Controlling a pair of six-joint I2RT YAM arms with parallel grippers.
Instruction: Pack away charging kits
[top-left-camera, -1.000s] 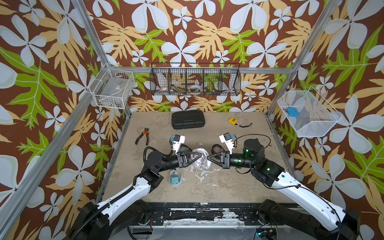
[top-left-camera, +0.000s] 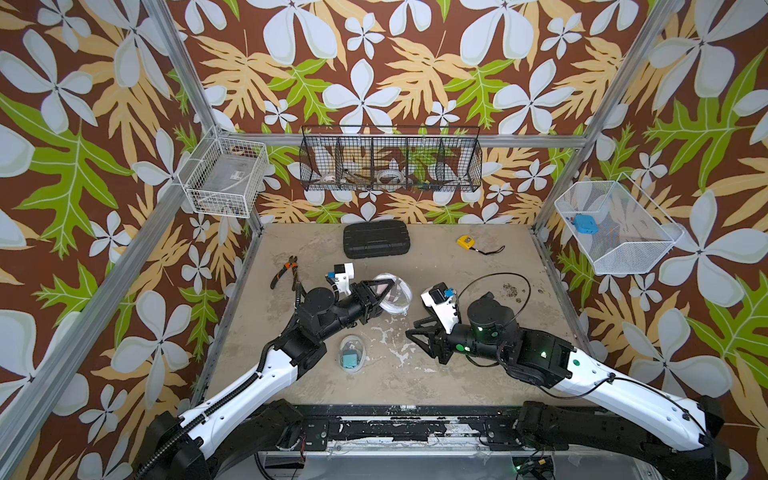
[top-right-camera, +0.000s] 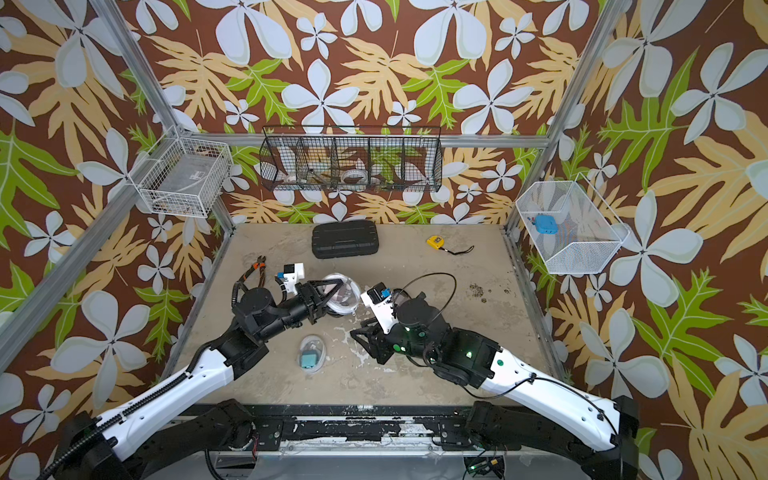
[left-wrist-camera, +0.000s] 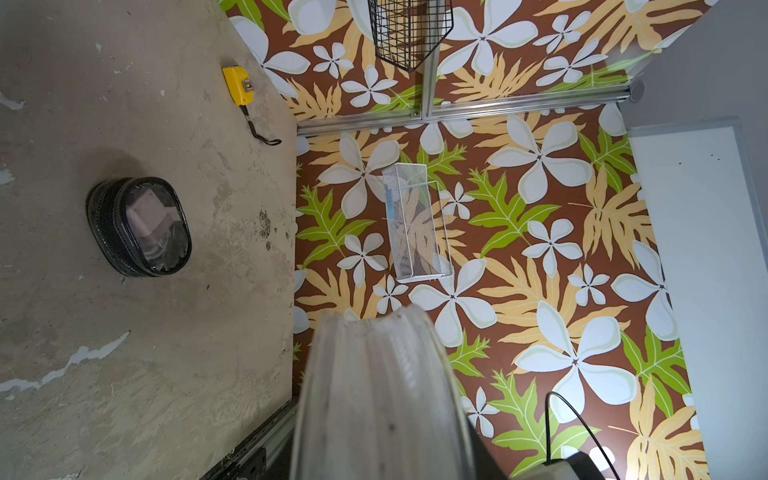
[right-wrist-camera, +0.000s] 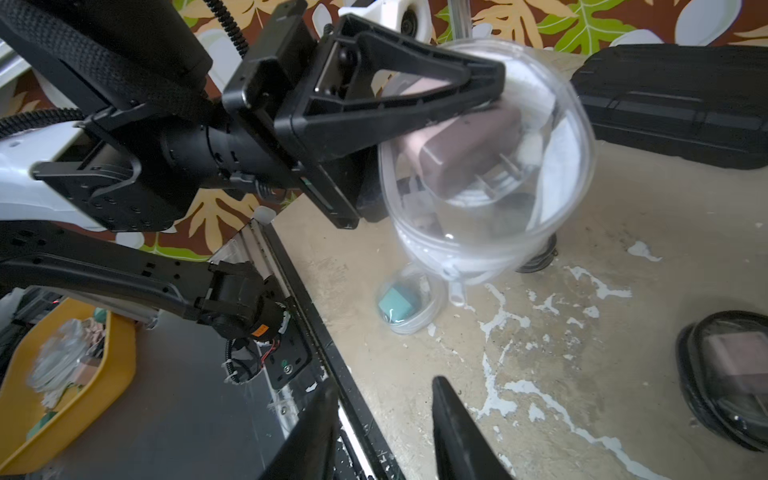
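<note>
A clear round case (right-wrist-camera: 560, 180) hangs above the table, a pink charger (right-wrist-camera: 472, 156) and white parts inside it. My left gripper is shut on the case at its side; in the left wrist view, the blurred whitish case (left-wrist-camera: 384, 400) fills the bottom middle. To the right and nearer the front, my right gripper (top-left-camera: 416, 340) stands open, its fingers apart from the case and nothing between them. A clear pouch with a teal block (top-left-camera: 352, 354) lies on the table front left. A black-rimmed case with a pink item (left-wrist-camera: 156, 228) lies on the table, mostly hidden behind the right gripper from above.
Behind lie a black hard case (top-left-camera: 376, 238), pliers (top-left-camera: 285, 272) and a yellow tape measure (top-left-camera: 466, 242). Wire baskets hang left (top-left-camera: 225, 177), back (top-left-camera: 392, 164) and right (top-left-camera: 620, 228). A yellow tub (right-wrist-camera: 112, 384) sits outside the front edge. The table's right side is clear.
My right gripper has left the clear case's side and come forward, with fingers spread. The left gripper and case have shifted slightly left and back.
</note>
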